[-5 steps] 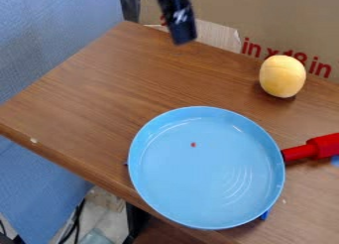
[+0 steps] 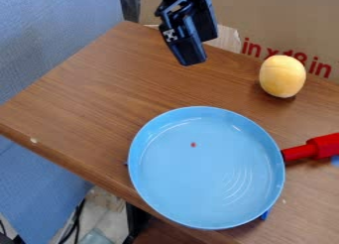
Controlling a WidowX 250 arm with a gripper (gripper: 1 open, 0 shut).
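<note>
The black gripper (image 2: 188,42) hangs high over the back of the wooden table, above and behind a light blue plate (image 2: 205,174); whether its fingers are open or shut is unclear. The plate lies at the front of the table with a small red speck in it. A pale yellow-orange round object (image 2: 282,76) sits at the back right, to the right of the gripper and apart from it.
A red handled object (image 2: 312,149) lies at the plate's right, with blue bits partly hidden nearby. Cardboard (image 2: 298,20) stands behind the table (image 2: 93,99), whose left half is clear. Cables hang below the left edge.
The gripper has come lower and further into view than about a second ago. The plate and other objects have not moved.
</note>
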